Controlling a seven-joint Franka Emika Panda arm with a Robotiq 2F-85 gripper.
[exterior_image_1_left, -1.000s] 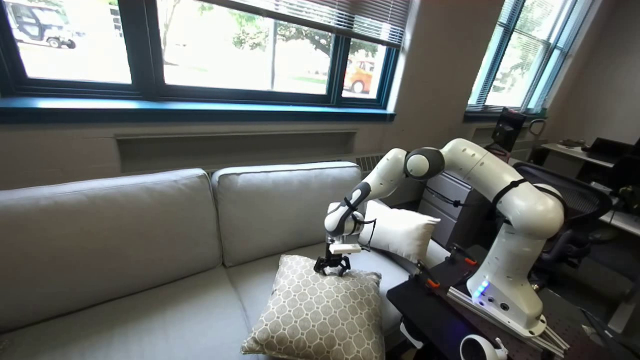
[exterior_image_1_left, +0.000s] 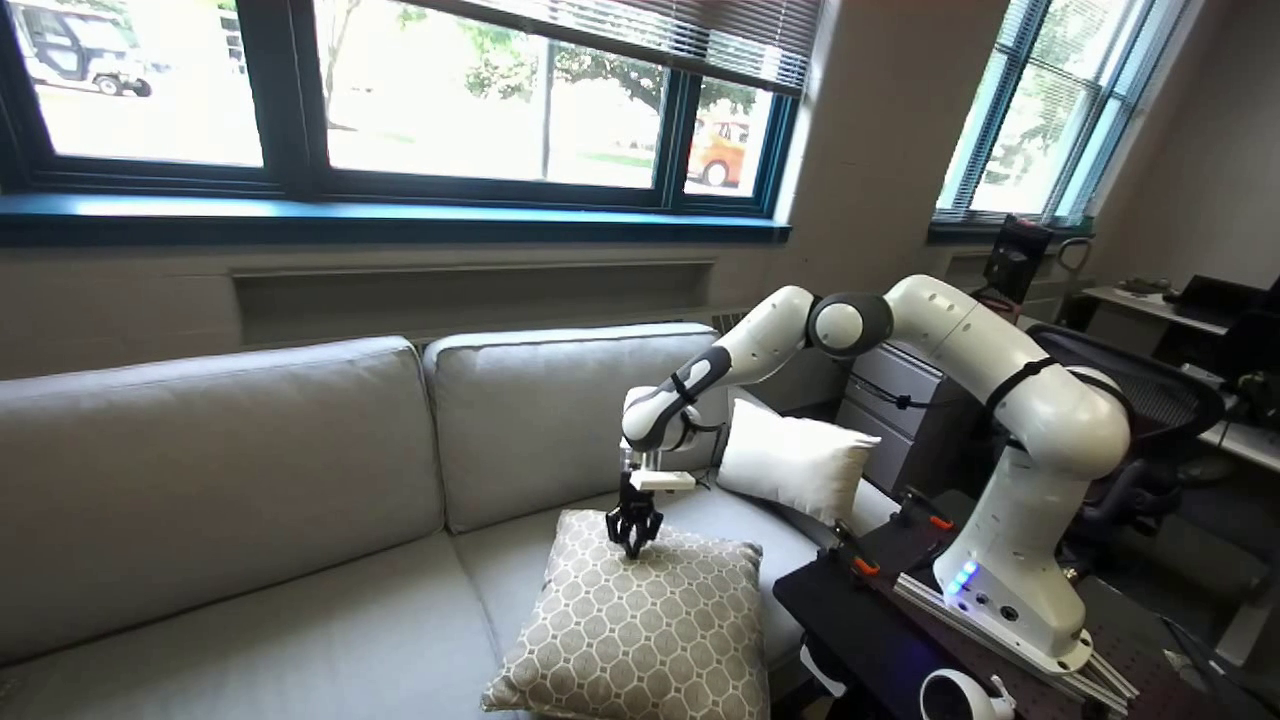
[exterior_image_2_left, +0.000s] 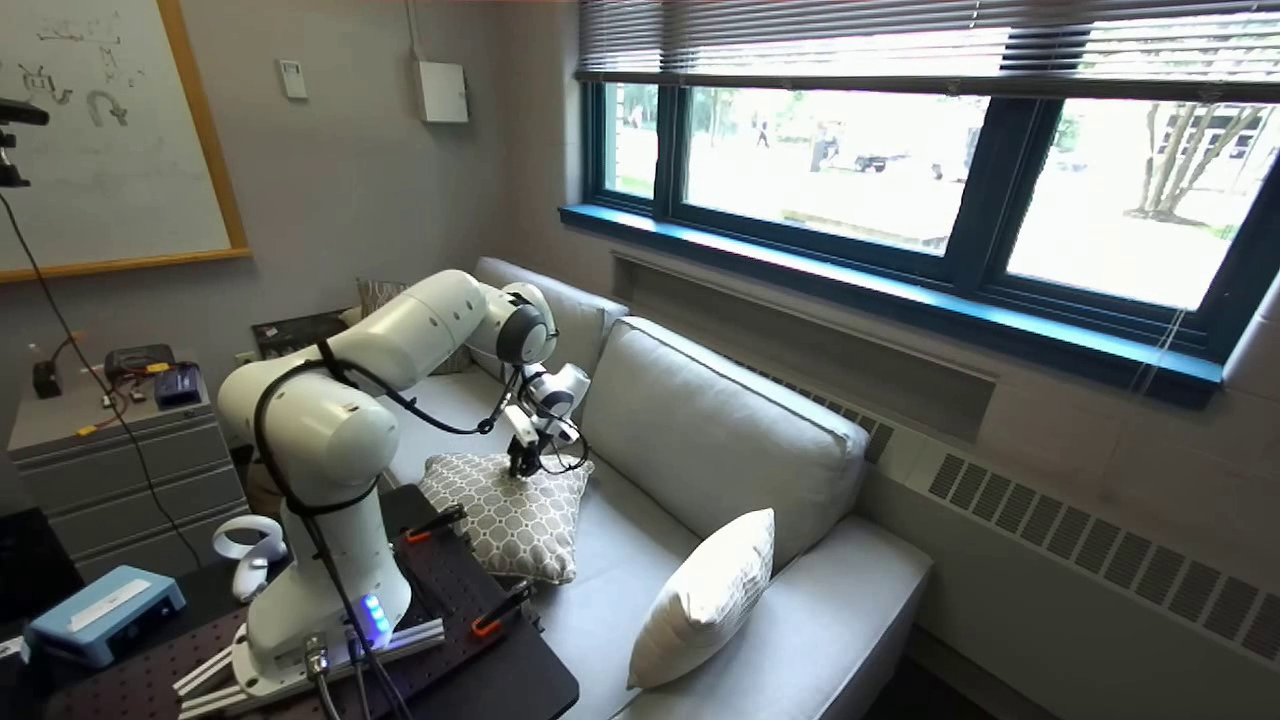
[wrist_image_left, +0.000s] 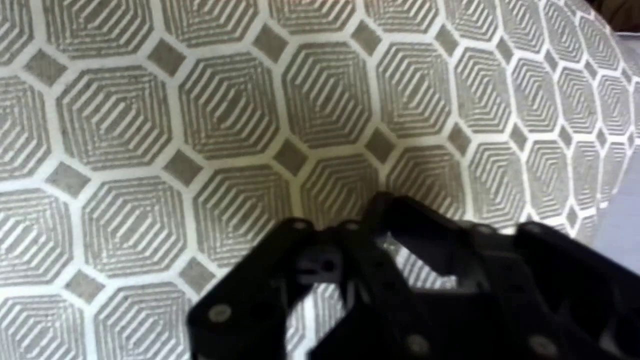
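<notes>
A beige pillow (exterior_image_1_left: 654, 618) with a white octagon pattern lies on the sofa seat, and its cover fills most of the wrist view. My gripper (exterior_image_1_left: 632, 550) points down onto the pillow's back part. In the wrist view the dark fingers (wrist_image_left: 414, 225) are drawn together against the cover, shut on the pillow's fabric; the pinched bit is mostly hidden behind them. From the second exterior view, the patterned pillow (exterior_image_2_left: 504, 516) still rests on the seat beneath the gripper (exterior_image_2_left: 523, 466).
A white pillow (exterior_image_1_left: 792, 464) leans at the sofa's right end. The grey seat (exterior_image_1_left: 348, 624) is bare to the left. Backrest cushions (exterior_image_1_left: 564, 420) rise behind the gripper. The black table (exterior_image_1_left: 840, 600) carrying the arm's base stands close to the sofa's front.
My gripper has moved left along the pillow's back part, and its spread fingers have come together. The patterned pillow looks to be in the same place.
</notes>
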